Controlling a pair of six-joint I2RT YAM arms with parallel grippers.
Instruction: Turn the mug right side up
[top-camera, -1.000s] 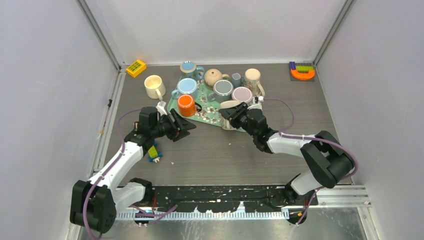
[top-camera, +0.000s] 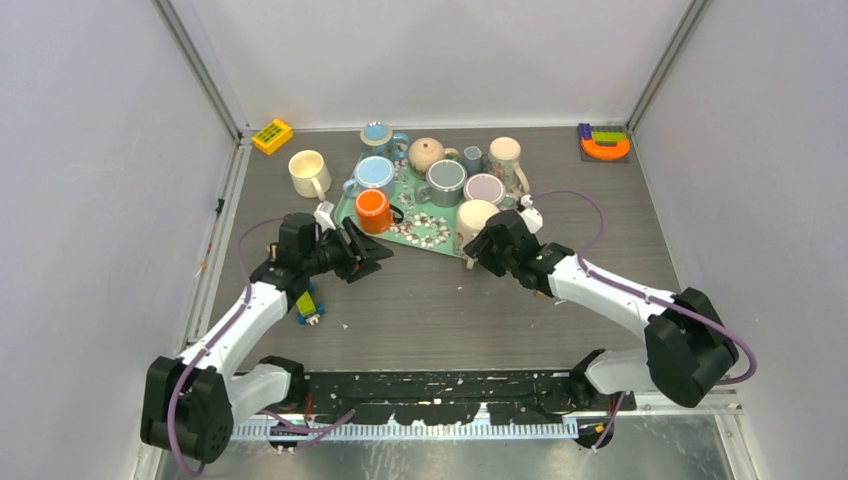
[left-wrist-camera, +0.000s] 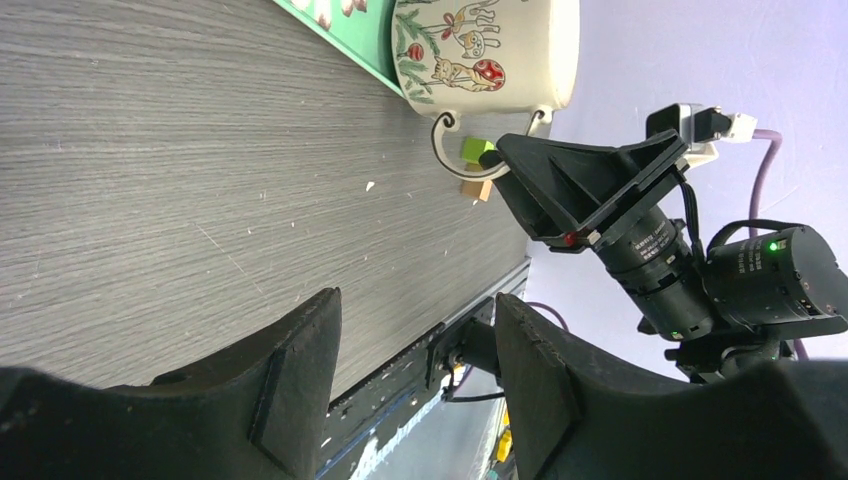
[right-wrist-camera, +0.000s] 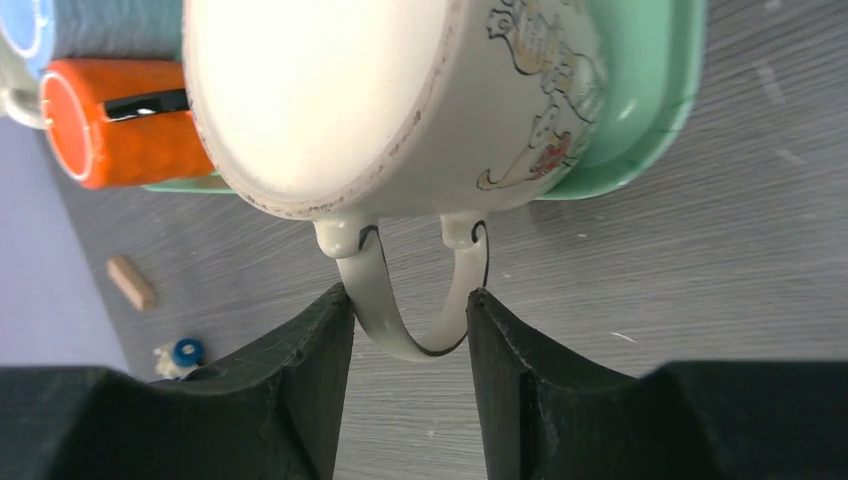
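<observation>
A cream mug with painted figures (top-camera: 469, 220) (right-wrist-camera: 330, 100) is at the front right of the green tray (top-camera: 417, 230), its handle toward the robot; in the right wrist view its flat cream face fills the top. My right gripper (top-camera: 478, 255) is at that handle (right-wrist-camera: 390, 320), fingers part open on either side of it; whether they touch it is unclear. My left gripper (top-camera: 368, 258) stands open over the bare table, left of the mug, with nothing between its fingers.
Several other mugs crowd the tray, including an orange one (top-camera: 372, 210). A cream mug (top-camera: 307, 170) stands off it at left. Toy pieces (top-camera: 308, 305) lie by the left arm; yellow (top-camera: 271, 135) and orange (top-camera: 605, 150) items sit at back. The front table is mostly clear.
My right gripper has moved right and toward the robot along the cream mug to its handle, and the mug has shifted slightly right. The left arm has not moved.
</observation>
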